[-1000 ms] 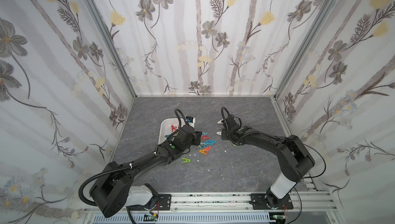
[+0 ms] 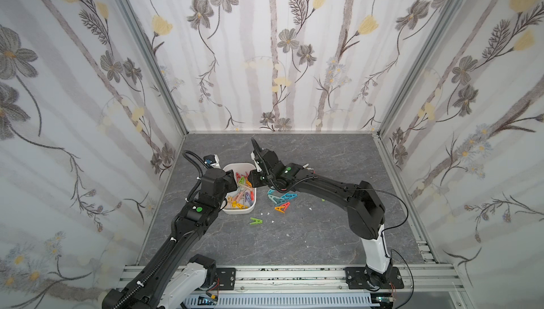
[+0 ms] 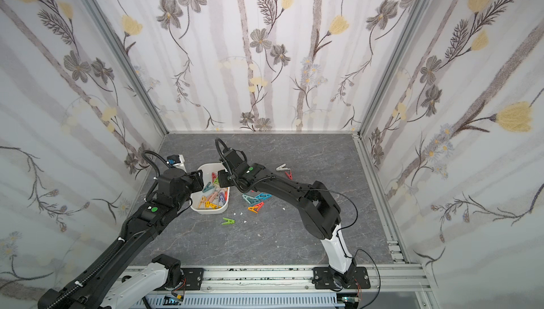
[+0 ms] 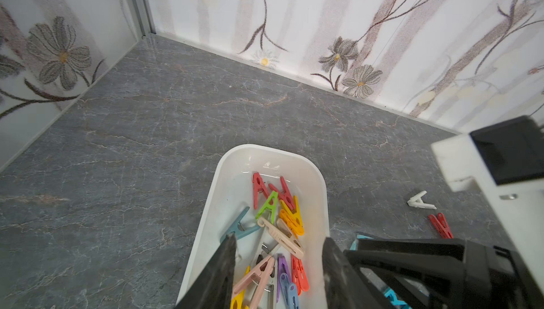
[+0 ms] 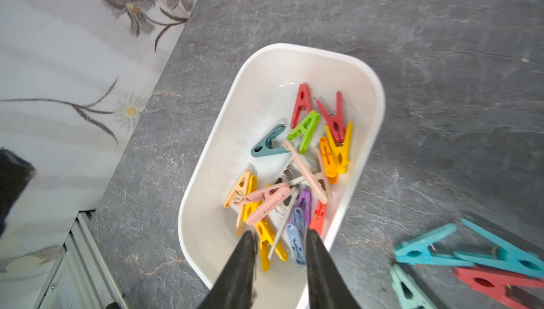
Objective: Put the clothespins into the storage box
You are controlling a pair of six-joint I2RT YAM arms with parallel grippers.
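Note:
The white storage box (image 5: pixel 374 96) stands on the grey table at left of centre. Inside lies a loose heap of clothespins, among them a green one (image 5: pixel 306 130), a pink one (image 5: pixel 269 204) and a purple one (image 5: pixel 304 204). Over the box my right gripper is open, nothing between its fingers. My left gripper, open and empty too, is also over the box. Outside lie blue clothespins (image 2: pixel 288 197), an orange one (image 2: pixel 282 207), a green one (image 3: pixel 228 221), white ones (image 3: pixel 282 167) and a red one (image 4: pixel 440 225).
Both arms come close together above the box, and my right gripper shows at the left wrist view's right side. Small white scraps (image 2: pixel 287 235) lie on the front of the table. The table's right side is clear.
My right arm has swung left from the white clothespins to the box. My left arm has moved left, from the loose clothespins back over the box, uncovering more of its contents.

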